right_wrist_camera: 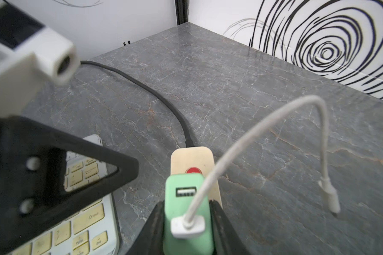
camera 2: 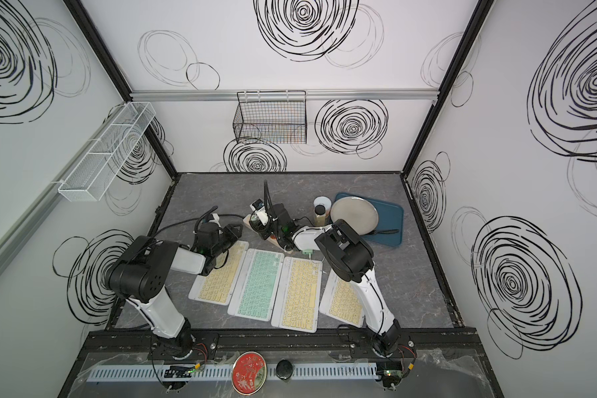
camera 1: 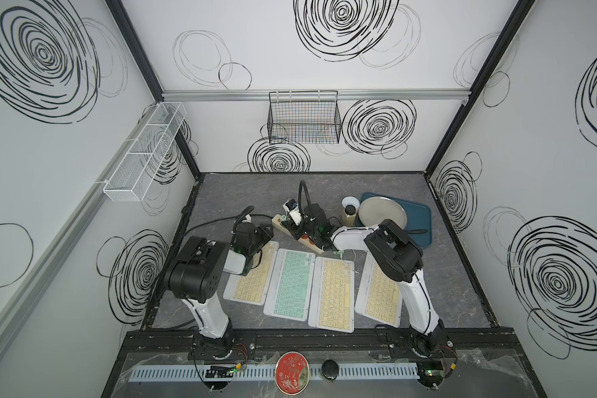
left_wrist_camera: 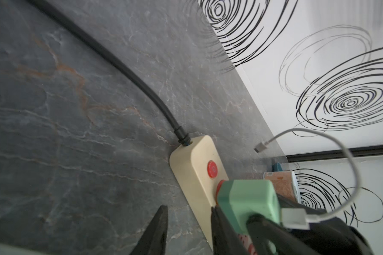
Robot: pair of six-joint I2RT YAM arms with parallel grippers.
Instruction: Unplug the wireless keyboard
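A cream power strip (left_wrist_camera: 189,170) with red buttons and a black cord lies at the table's middle. A green charger (right_wrist_camera: 187,235) sits on it, with a white cable (right_wrist_camera: 263,127) attached; the cable's loose plug hangs in the air. My right gripper has its fingers either side of the charger; whether they grip it is unclear. My left gripper stands open left of the strip and charger, nothing between its fingers. The keyboards (camera 1: 288,284) lie in a row along the front.
A blue tray (camera 1: 418,215) with a plate (camera 1: 381,211) and cups (camera 1: 349,205) stand at the back right. A wire basket (camera 1: 304,119) hangs on the back wall. The back left tabletop is mostly clear.
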